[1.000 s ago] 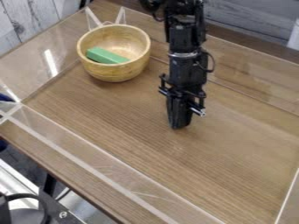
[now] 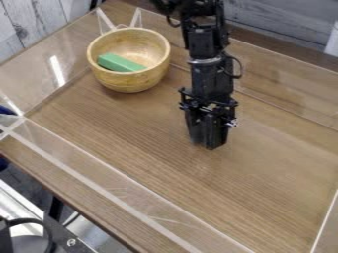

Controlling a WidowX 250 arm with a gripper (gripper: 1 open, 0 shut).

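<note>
The black robot arm (image 2: 209, 69) hangs down from the top of the camera view onto the wooden tabletop (image 2: 158, 188). Its gripper (image 2: 211, 134) is low at the middle of the table; the dark fingers blur together, so their opening and anything between them cannot be made out.
A light wooden bowl (image 2: 148, 53) with a green block (image 2: 122, 62) in it stands at the upper left of the arm. Dark cables (image 2: 34, 237) lie at the lower left. The front and right of the table are clear.
The gripper has shifted very slightly and its lower part looks a little wider than before. The bowl and green block have not moved.
</note>
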